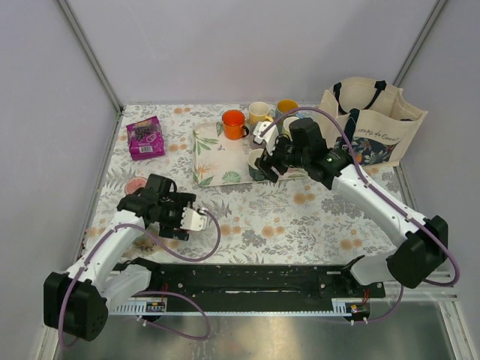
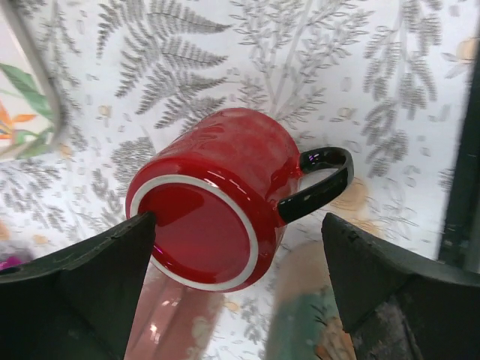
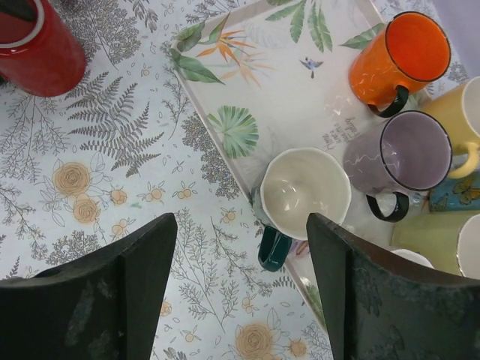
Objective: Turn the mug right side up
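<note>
The red mug (image 2: pixel 210 180) stands upside down, base toward the left wrist camera and black handle (image 2: pixel 326 176) to the right. My left gripper is open over it, a finger at either side; in the top view it largely hides the mug. My right gripper is part open above the tray's front edge, over a white-lined mug with a green handle (image 3: pixel 304 195), which sits below and beyond its fingertips; no grasp shows.
The tray (image 1: pixel 214 154) holds orange (image 1: pixel 232 124), yellow (image 1: pixel 259 112) and purple mugs (image 3: pixel 397 150). More mugs lie beside the red one. A purple packet (image 1: pixel 146 139) is back left, a tote bag (image 1: pixel 371 127) right. The front middle is clear.
</note>
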